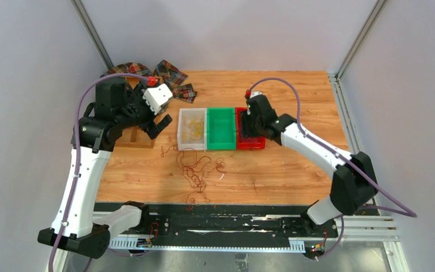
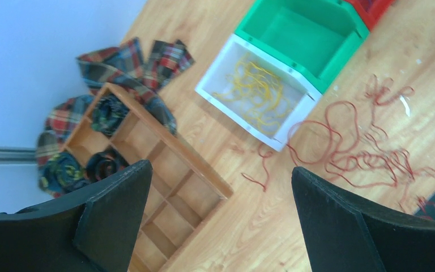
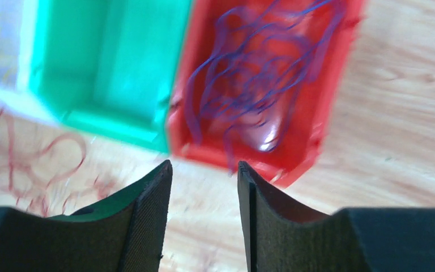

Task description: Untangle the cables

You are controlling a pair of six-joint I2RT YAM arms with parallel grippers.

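Note:
A tangle of red cable [image 1: 195, 175] lies on the wooden table below three bins. The white bin [image 1: 184, 129] holds yellow cable [image 2: 257, 85], the green bin [image 1: 221, 128] is empty, and the red bin [image 1: 255, 141] holds blue-purple cables [image 3: 260, 79]. My left gripper [image 1: 161, 124], open and empty, hangs over the left side, above and left of the white bin. My right gripper [image 1: 249, 124] is over the red bin; its open fingers appear near that bin's front edge in the right wrist view, with no cable clearly held.
A wooden compartment tray [image 2: 204, 170] with dark coils and plaid cloth [image 1: 169, 73] occupy the back left. Bare table [image 1: 289, 175] shows at the right and front right. Walls border the sides and back.

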